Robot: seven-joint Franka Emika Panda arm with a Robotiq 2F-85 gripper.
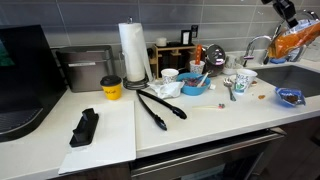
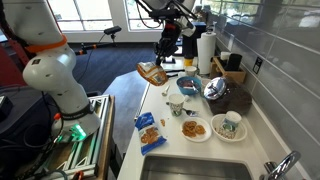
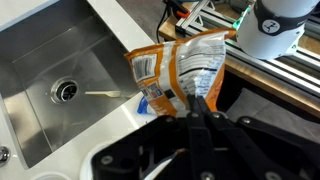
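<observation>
An orange-and-white bag (image 3: 178, 68) hangs from my gripper, which is shut on its edge in the wrist view. Held up in the air, the bag (image 1: 293, 40) appears at the upper right of exterior view 1, above the counter and sink side. Exterior view 2 has the bag (image 2: 152, 73) raised near the counter's edge, over a blue packet lower down. The fingertips are dark against the bag, and how much of it lies between them is hard to see.
A blue packet (image 2: 150, 135) lies on the counter beside a plate of food (image 2: 194, 130) and a patterned cup (image 2: 176, 104). The sink (image 3: 48, 75) has a light wooden utensil (image 3: 108, 94) by its drain. Black tongs (image 1: 165, 108) and a blue bowl (image 1: 194, 86) sit farther along.
</observation>
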